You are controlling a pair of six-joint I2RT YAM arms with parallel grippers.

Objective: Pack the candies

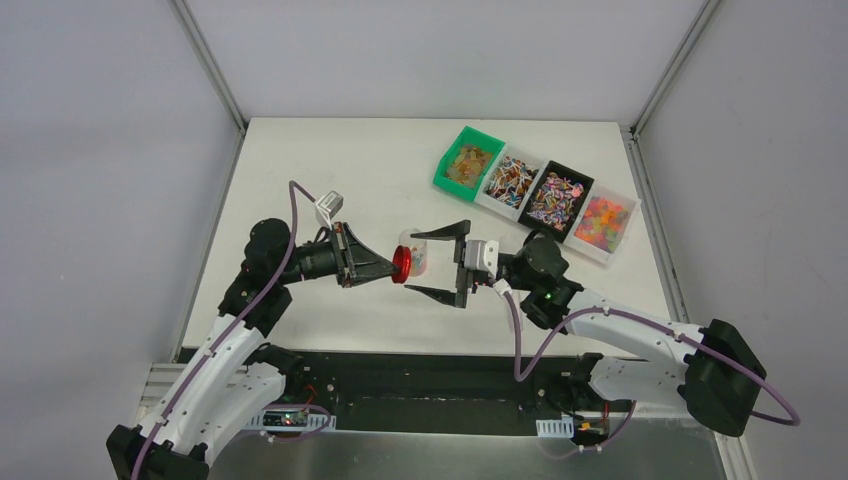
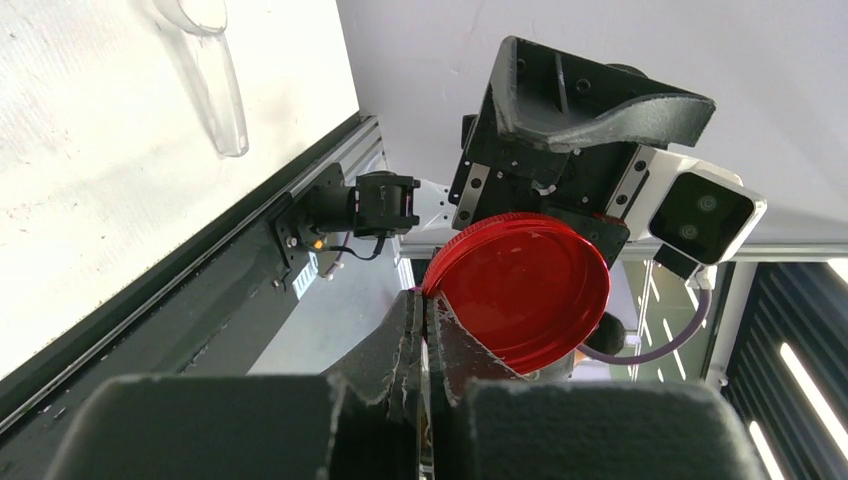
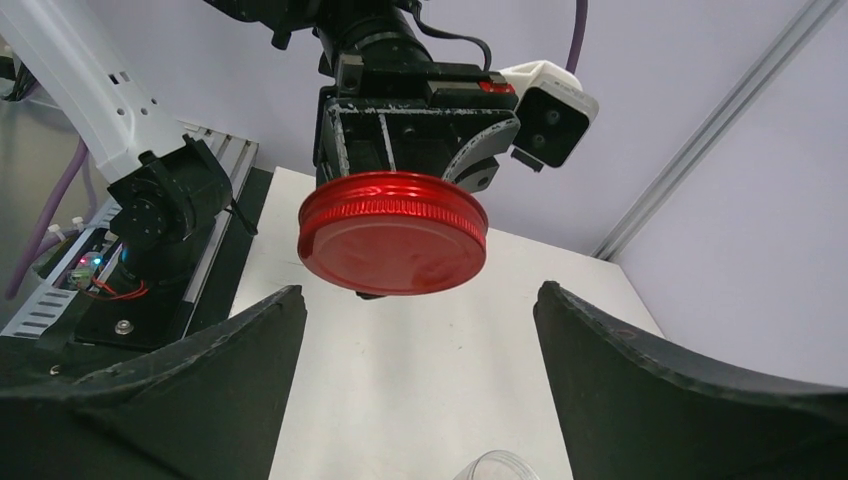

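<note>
A red lid (image 1: pixel 401 264) is pinched at its rim by my left gripper, which is shut on it and holds it off the table. In the right wrist view the lid's (image 3: pixel 395 240) flat outer face points toward the camera, between and beyond the spread fingers. My right gripper (image 1: pixel 412 262) stands open around empty space, its tips close to the lid without visibly gripping it. The clear jar (image 1: pixel 413 250) stands on the table, partly hidden by the lid and a right finger in the top view. Only its rim (image 3: pixel 500 466) shows at the bottom of the right wrist view.
Several bins stand at the back right: a green bin (image 1: pixel 441 182), a white bin, a black bin and a clear bin (image 1: pixel 632 205), holding sweets. A clear scoop (image 2: pixel 228 110) lies near the front edge. The table's left back is bare.
</note>
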